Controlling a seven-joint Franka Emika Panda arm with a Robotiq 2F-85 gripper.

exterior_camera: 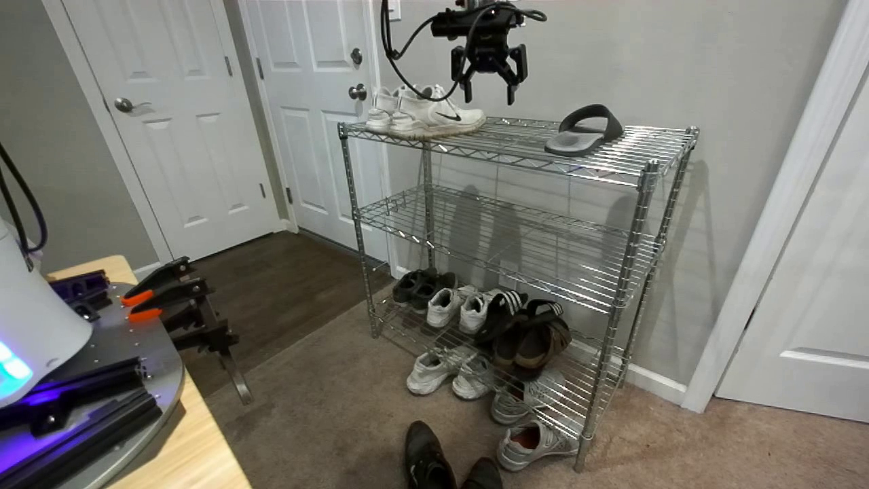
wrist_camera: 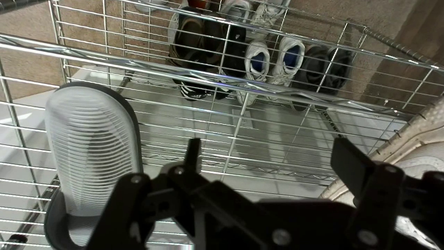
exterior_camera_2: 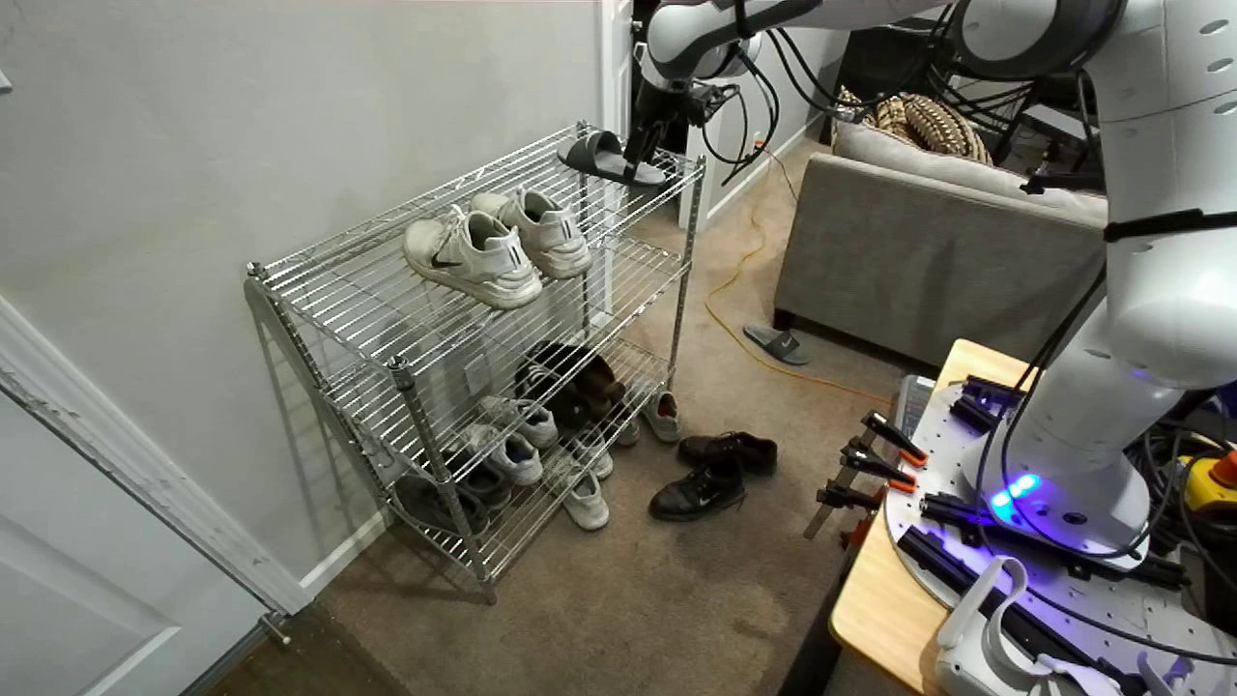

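My gripper (exterior_camera: pixel 489 94) hangs open above the top shelf of the wire rack (exterior_camera: pixel 521 132), with nothing between its fingers. In the wrist view a bare gap separates the two dark fingers (wrist_camera: pixel 192 156). A grey slide sandal with a black strap (exterior_camera: pixel 580 134) lies on the top shelf, on the left of the wrist view, apart from the gripper. The pair of white sneakers (exterior_camera_2: pixel 481 249) stands at the other end of that shelf; part of one sneaker (wrist_camera: pixel 424 150) shows at the wrist view's right edge.
The middle shelf (exterior_camera: pixel 521 220) is empty. Several shoes (exterior_camera_2: pixel 499 447) crowd the bottom shelf and the floor beside it. Black shoes (exterior_camera_2: pixel 702 487) and another grey slide (exterior_camera_2: pixel 777 343) lie on the carpet. A wall runs behind the rack.
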